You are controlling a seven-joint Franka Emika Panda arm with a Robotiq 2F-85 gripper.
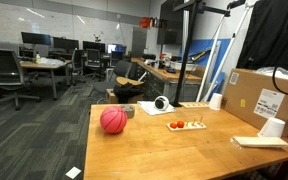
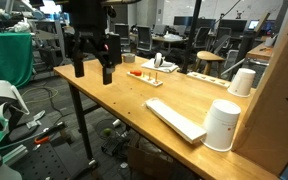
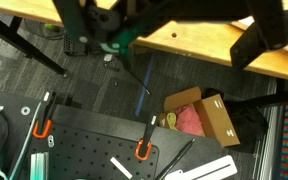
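At the upper left of exterior view 2 my gripper (image 2: 94,72) hangs over the near side of the table, fingers pointing down and spread apart. No object shows between them. The wrist view has its dark, blurred fingers far apart at the top, over the table's edge and the floor. On the wooden table (image 1: 149,150) lies a small pale board (image 1: 186,126) with pegs and red pieces. A long white block (image 2: 176,120) rests along the table's edge, beside an upside-down white cup (image 2: 222,125). A pinkish-red ball (image 1: 113,120) sits at the table's far-left part in exterior view 1.
A second white cup (image 2: 242,82) stands farther back. The large cardboard box (image 1: 259,98) bounds the right side. Below the table edge, the wrist view shows an open box (image 3: 199,117) and a dark perforated surface (image 3: 89,150) holding tools. Mid-table is mostly clear.
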